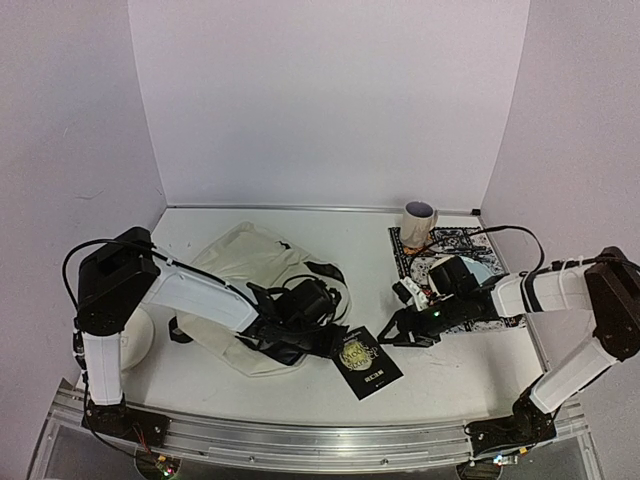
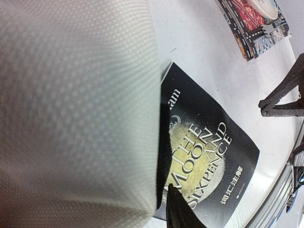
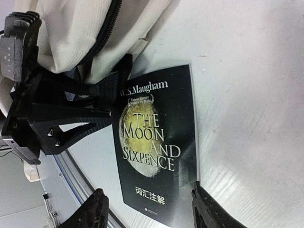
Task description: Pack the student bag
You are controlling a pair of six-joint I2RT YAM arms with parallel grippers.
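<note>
A black book (image 1: 367, 362) with a yellow moon, titled The Moon and Sixpence, lies on the table beside the cream bag (image 1: 230, 265). In the left wrist view, mesh bag fabric (image 2: 80, 114) covers the left half and hides much of that gripper. My left gripper (image 1: 335, 342) is at the bag's opening and the book's upper left edge; whether it grips bag or book is hidden. From the right wrist view, the book (image 3: 154, 142) shows between the spread fingers of my right gripper, which stands open, empty and just right of the book.
A mug (image 1: 417, 224) stands on the patterned mat (image 1: 460, 239) at the back right, with a plate (image 1: 478, 272) partly behind the right arm. At far left sits a white round object (image 1: 137, 338). Table right of the book is bare.
</note>
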